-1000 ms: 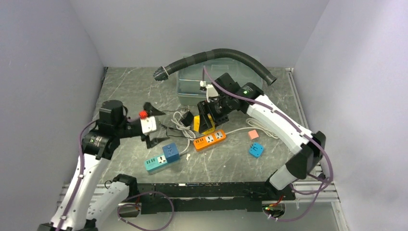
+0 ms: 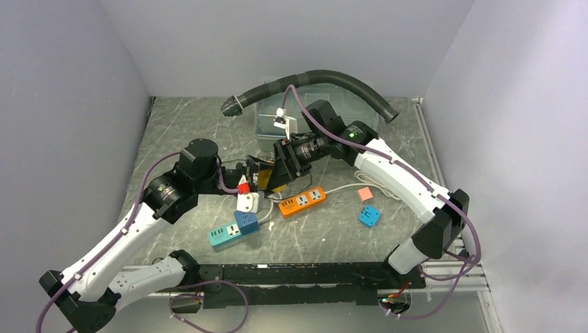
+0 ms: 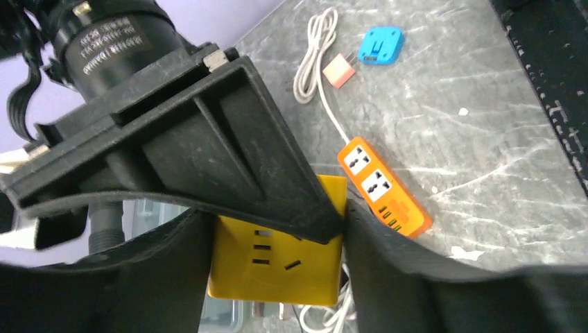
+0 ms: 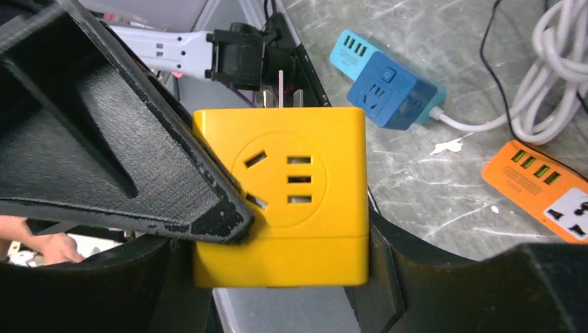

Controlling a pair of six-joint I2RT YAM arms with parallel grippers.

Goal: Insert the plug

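A yellow plug adapter [image 4: 322,208] is held up between both grippers. In the right wrist view, its metal prongs [image 4: 298,98] point upward and its slotted face is toward the camera. My right gripper is shut on its sides. From the other side, my left gripper also has fingers against both sides of the adapter, and a right gripper finger crosses its face in the left wrist view. From above, the grippers hide most of it. Below lie an orange power strip [image 2: 302,202] and a teal power strip [image 2: 220,237] bearing a dark blue adapter [image 2: 246,222].
A salmon plug [image 2: 365,195] and a bright blue plug [image 2: 369,216] lie at the right. Behind the arms stands a clear bin [image 2: 267,132] with a black hose [image 2: 315,76] across it. White cables [image 2: 378,183] lie coiled on the table. The table in front of the bright blue plug is clear.
My left gripper has come in from the left and closed around the yellow adapter. My right gripper has carried the adapter slightly left.
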